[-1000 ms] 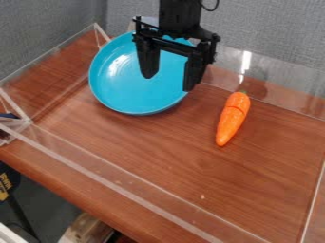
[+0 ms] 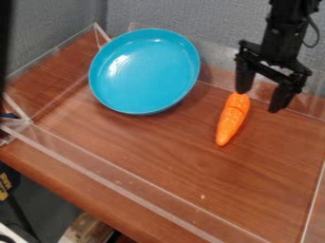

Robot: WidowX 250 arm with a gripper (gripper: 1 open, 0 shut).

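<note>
An orange carrot [image 2: 233, 119] lies on the wooden table, right of a round blue plate [image 2: 143, 70], which is empty. My black gripper [image 2: 264, 84] hangs at the upper right, over the table just above and right of the carrot's top end. Its two fingers stand apart, open, with nothing seen between them.
The wooden table [image 2: 152, 180] has clear room at the front and centre. Clear panels edge it at the back and sides, with grey walls behind. Some dark hardware and cables sit beyond the left edge.
My gripper has moved right, from over the blue plate to above the carrot's right side. The carrot and plate have not visibly moved.
</note>
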